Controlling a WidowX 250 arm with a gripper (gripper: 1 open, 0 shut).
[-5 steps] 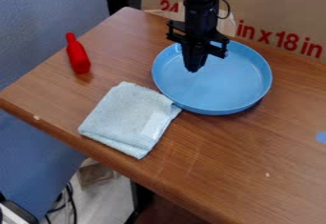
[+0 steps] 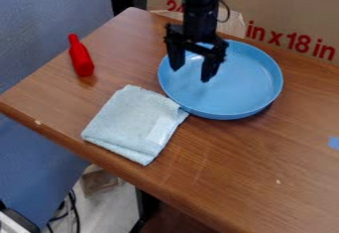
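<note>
My black gripper (image 2: 191, 64) hangs over the upper left part of a round blue plate (image 2: 233, 90), its two fingers spread apart and pointing down, with nothing visible between them. A folded pale cloth (image 2: 133, 124) lies on the wooden table just left of and in front of the plate. A red bottle-shaped object (image 2: 79, 56) stands near the table's left side.
The wooden table (image 2: 249, 174) is bare at the front and right, apart from a small blue patch (image 2: 332, 143) at the right edge. Printed cardboard (image 2: 284, 9) stands behind. The table's left edge borders a blue-grey surface.
The gripper has moved slightly left over the plate, and its fingers appear farther apart. The plate, cloth and red object have not moved.
</note>
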